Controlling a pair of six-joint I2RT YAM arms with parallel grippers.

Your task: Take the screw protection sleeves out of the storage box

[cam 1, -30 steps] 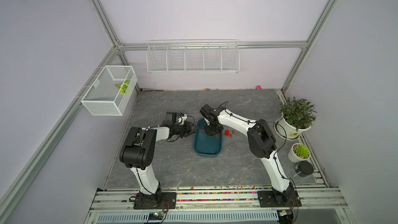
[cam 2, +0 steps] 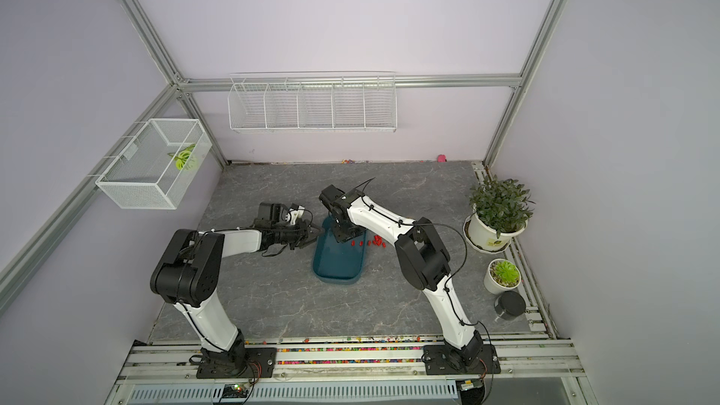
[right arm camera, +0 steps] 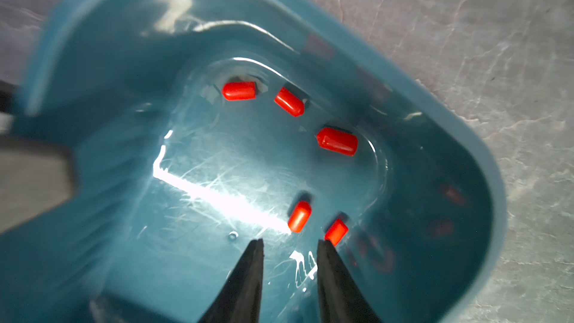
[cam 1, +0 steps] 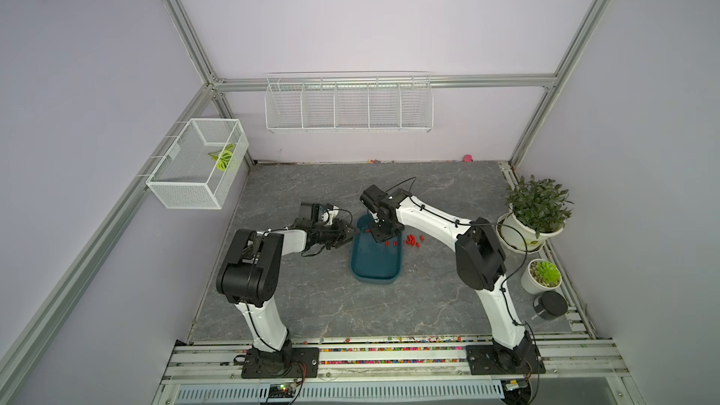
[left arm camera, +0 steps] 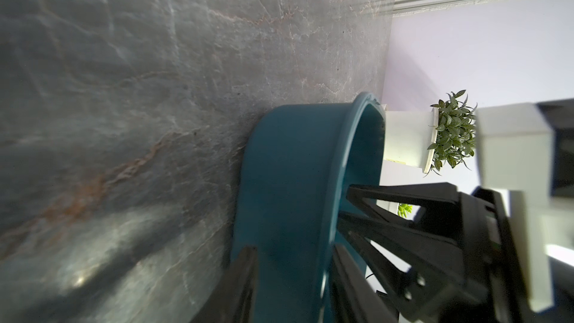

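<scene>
My left gripper is shut on the left rim of the teal storage box (cam 1: 376,279); in the left wrist view its fingers stand either side of the wall. Inside the box, my right gripper is part open with nothing between its fingertips. Several red sleeves lie loose on the box floor in the right wrist view. One sleeve (right arm camera: 299,216) is just beyond the fingertips, and a second sleeve (right arm camera: 336,232) lies close by the right finger. Farther off are a sleeve (right arm camera: 238,91), another sleeve (right arm camera: 290,102) and a larger-looking sleeve (right arm camera: 337,141).
A small pile of red sleeves (cam 1: 411,240) lies on the grey table just right of the box. Potted plants (cam 1: 538,213) and a dark cup (cam 1: 550,305) line the right edge. Bare table (cam 1: 420,300) stretches in front of the box.
My right gripper has shifted slightly within the box area over the last second, its arm now a little farther right. The left arm and the box have stayed put.
</scene>
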